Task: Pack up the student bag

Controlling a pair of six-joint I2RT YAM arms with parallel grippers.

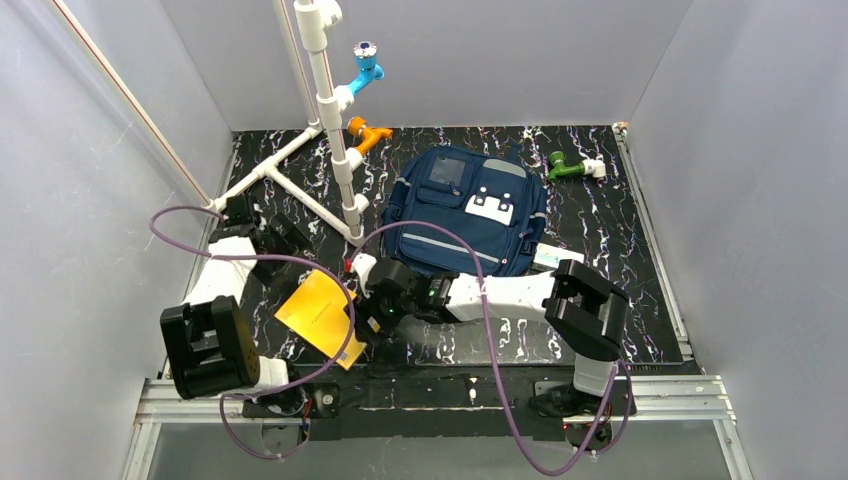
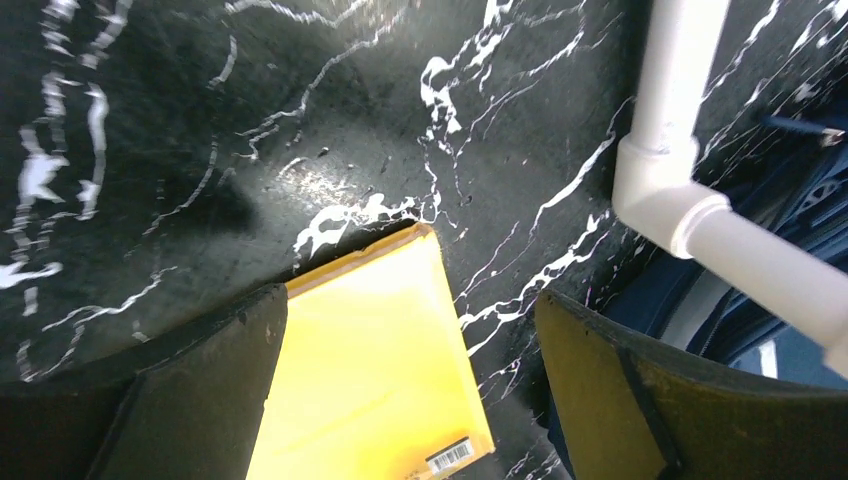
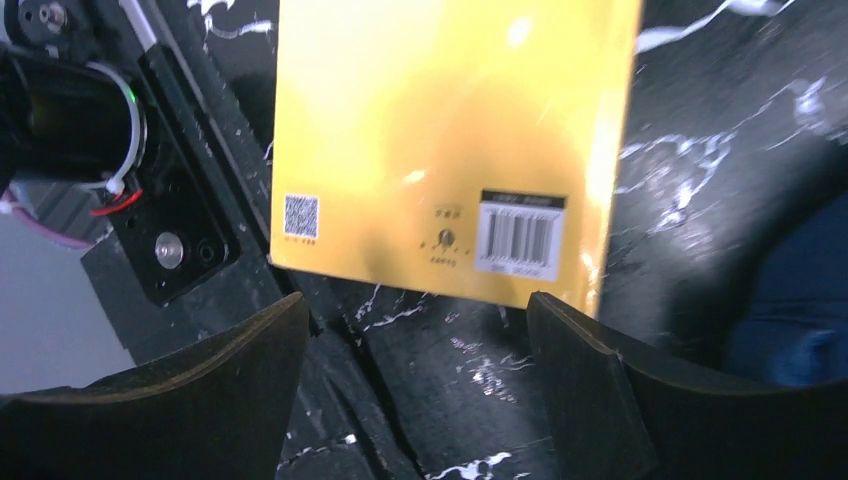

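A yellow book (image 1: 310, 315) lies flat and turned askew on the black marbled table; its barcode corner fills much of the right wrist view (image 3: 440, 120). My left gripper is open above the book's far end, nothing between its fingers. My right gripper is open over the book's near end, by the table's front edge, its fingertips just off the book's short side. The navy backpack (image 1: 465, 205) lies flat behind my right arm.
A white pipe frame (image 1: 308, 208) with blue and orange taps stands at the left and back. A green tap (image 1: 565, 170) lies at the back right, a white box (image 1: 558, 255) right of the backpack. My right arm covers the middle front.
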